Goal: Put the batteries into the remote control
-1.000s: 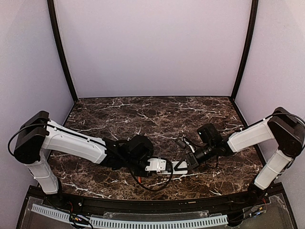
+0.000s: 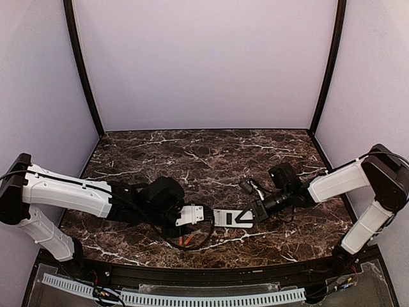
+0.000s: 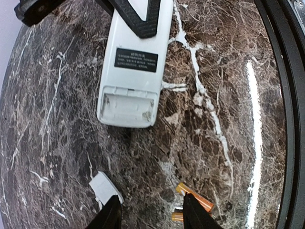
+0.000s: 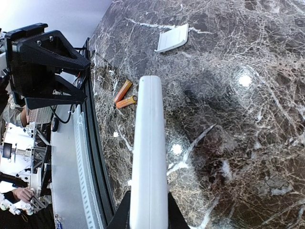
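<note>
The white remote [image 3: 128,81] is held by my right gripper [image 2: 252,211], which is shut on it; in the right wrist view the remote [image 4: 150,152] stands lengthwise between those fingers, and in the left wrist view its battery compartment [image 3: 127,107] is uncovered. Two orange batteries lie on the marble table, along with the small white cover, seen also as a white piece [image 4: 172,37] in the right wrist view. My left gripper hangs over the table near the batteries, fingers apart, nothing visible between them.
The dark marble table [image 2: 204,153] is clear at the back. Its front edge, with a dark rail [image 2: 198,275], runs close by the batteries. Side walls flank both arms.
My left arm has moved leftward and slightly up in the top view, away from the remote. My right arm and the remote have barely moved.
</note>
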